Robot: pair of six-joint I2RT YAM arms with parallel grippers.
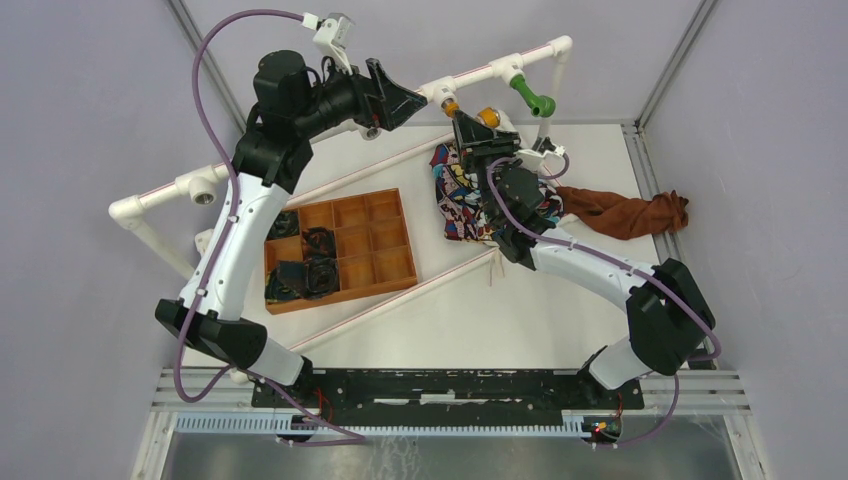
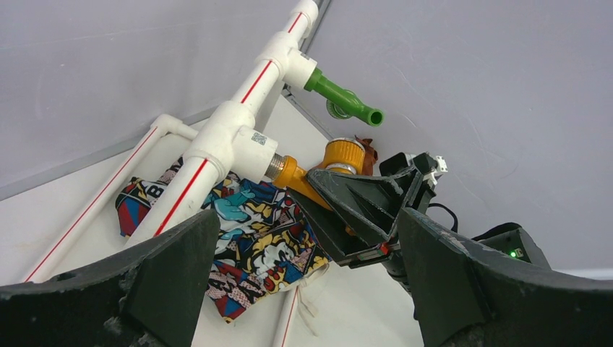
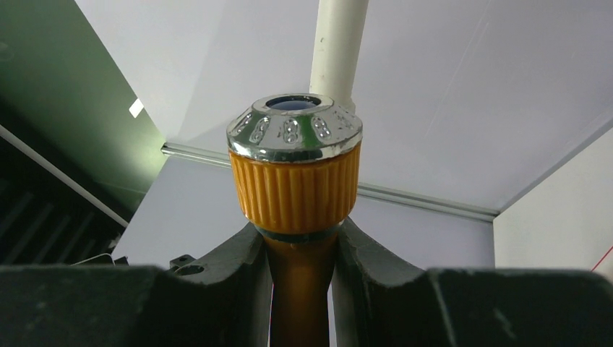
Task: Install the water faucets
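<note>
A yellow faucet [image 2: 293, 172] with a ribbed cap [image 3: 296, 188] and chrome tip has its threaded end at the white tee fitting [image 2: 251, 152] on the upper pipe; how far it is screwed in is unclear. My right gripper [image 1: 462, 130] is shut on the faucet's body, which fills the space between its fingers in the right wrist view. A green faucet [image 1: 535, 98] is fitted at the tee to the right. My left gripper [image 1: 388, 100] stands open left of the yellow faucet, empty, its fingers framing the left wrist view's bottom.
A wooden compartment box [image 1: 370, 230] with black items lies below the left arm. A patterned cloth [image 1: 455, 200] and a brown cloth [image 1: 630, 210] lie on the white board. Other tees with open sockets [image 1: 200, 190] sit along the pipe at the left.
</note>
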